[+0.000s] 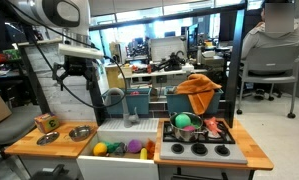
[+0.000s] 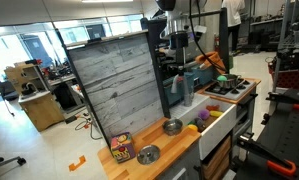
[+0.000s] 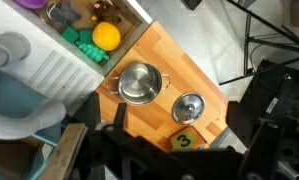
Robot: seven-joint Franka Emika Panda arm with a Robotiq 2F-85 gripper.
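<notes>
High above the left side of the counter hangs my gripper (image 1: 77, 76), its fingers spread apart and nothing between them. In the wrist view a small silver pot (image 3: 139, 83) with two side handles sits on the wooden counter, below the gap between my fingers. Beside it lies a round metal lid (image 3: 187, 108), with a box (image 3: 185, 138) partly hidden by the gripper. The sink holds several toy foods, among them an orange ball (image 3: 106, 36) and a green piece (image 3: 89, 45). A larger pot (image 1: 187, 131) on the stove contains a green round object.
A faucet (image 1: 123, 100) rises behind the sink. The stove (image 1: 201, 149) stands to its right, and an orange cloth (image 1: 196, 92) hangs over a blue-grey bin behind. The right counter end (image 1: 247, 150) is bare wood.
</notes>
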